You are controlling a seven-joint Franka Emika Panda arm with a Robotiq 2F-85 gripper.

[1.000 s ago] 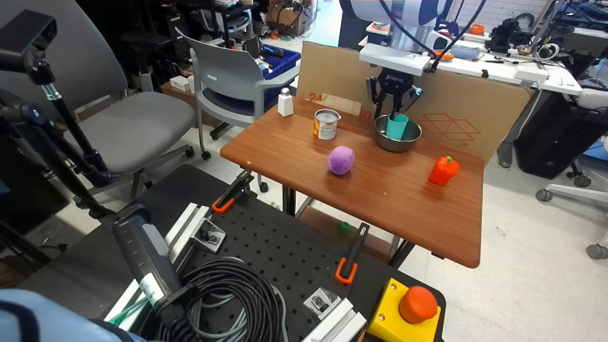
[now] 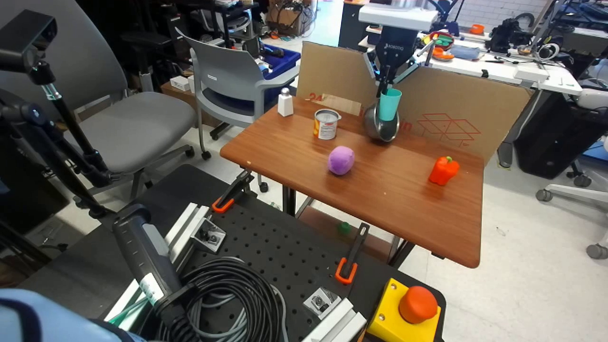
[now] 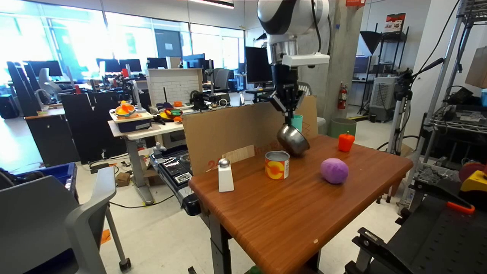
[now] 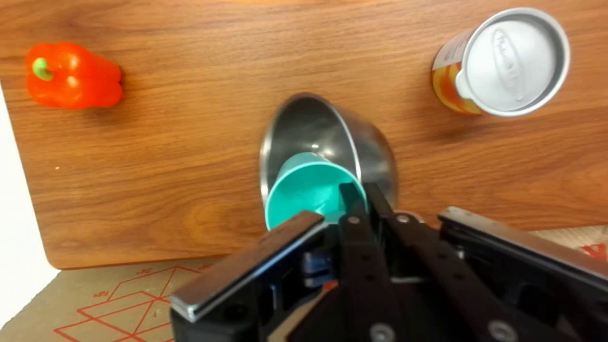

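My gripper is shut on the rim of a teal cup [image 4: 302, 194], one finger inside it. The metal bowl [image 4: 373, 145] is steeply tilted, and its upper edge meets the fingers beside the cup wall, so both seem pinched together. In exterior view 1 the cup [image 2: 390, 102] hangs at the open side of the bowl [image 2: 371, 122]. From exterior view 2, the bowl [image 3: 292, 139] hides most of the cup [image 3: 297, 121]; whether its lowest edge touches the table is hard to tell.
On the wooden table [image 2: 393, 194] stand a sealed can [image 2: 326, 124], a white shaker [image 2: 285, 102], a purple ball [image 2: 341, 160] and an orange-red pepper [image 2: 443, 170]. A cardboard wall [image 2: 444, 108] lines the back edge. Clear tabletop lies in front of the bowl.
My gripper has risen with the cup. The bowl, flat on the table with the cup inside a second ago, is now tipped up along with it.
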